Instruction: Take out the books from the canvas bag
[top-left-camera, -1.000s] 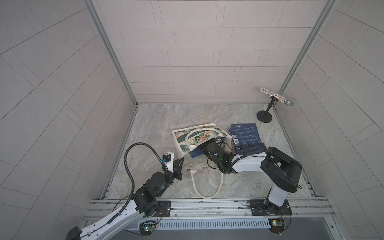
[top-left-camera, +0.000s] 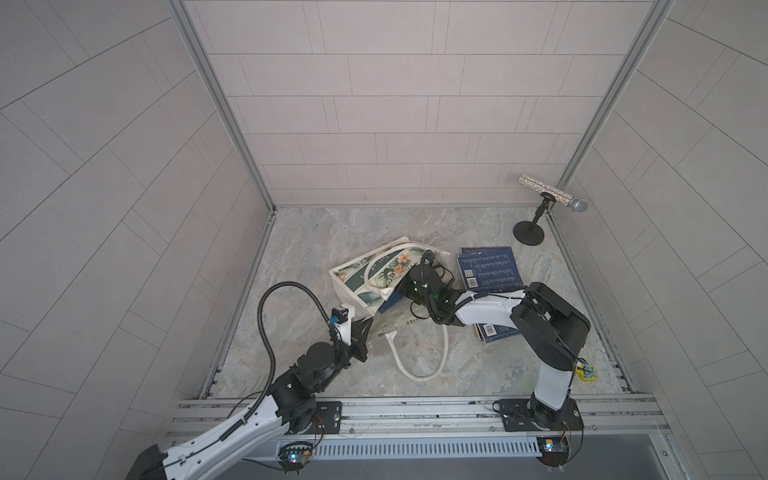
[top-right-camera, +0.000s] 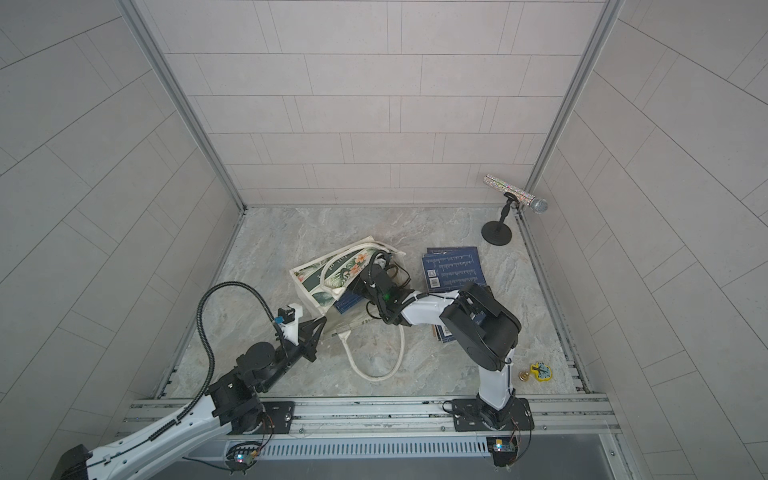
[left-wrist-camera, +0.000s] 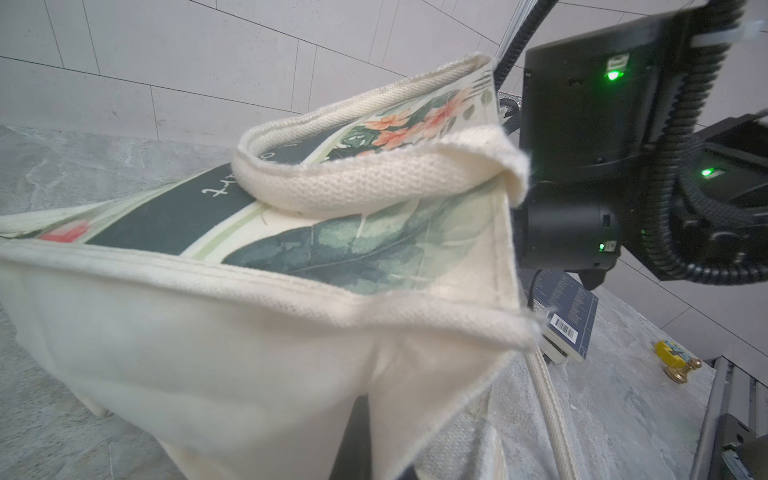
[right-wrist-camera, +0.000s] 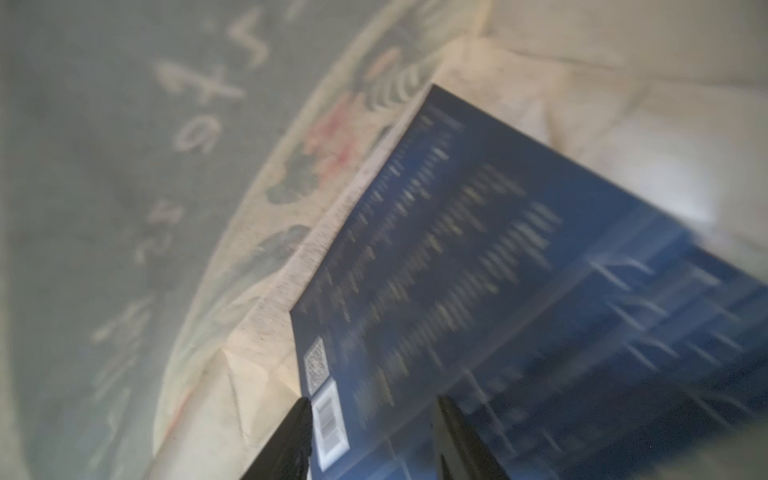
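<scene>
The floral canvas bag (top-left-camera: 368, 272) lies on its side at mid-table, its long handle trailing forward. My right gripper reaches into its mouth; in the right wrist view its two fingers stand apart, part open, over a navy book (right-wrist-camera: 448, 264) inside, which is blurred. My left gripper (top-left-camera: 360, 340) hangs at the bag's front left corner; in the left wrist view its dark fingertip sits against the pale cloth, appearing shut with the cloth pinched between its fingers.
Several navy books (top-left-camera: 488, 268) lie stacked to the right, partly under the right arm. A microphone on a stand (top-left-camera: 552, 200) is at back right; a small yellow object (top-left-camera: 586, 370) at front right. The table's left and back are otherwise clear.
My right arm has moved back and left, deeper toward the bag, and the bag has shifted left and upward in the top view. The left arm has edged slightly rightward.
</scene>
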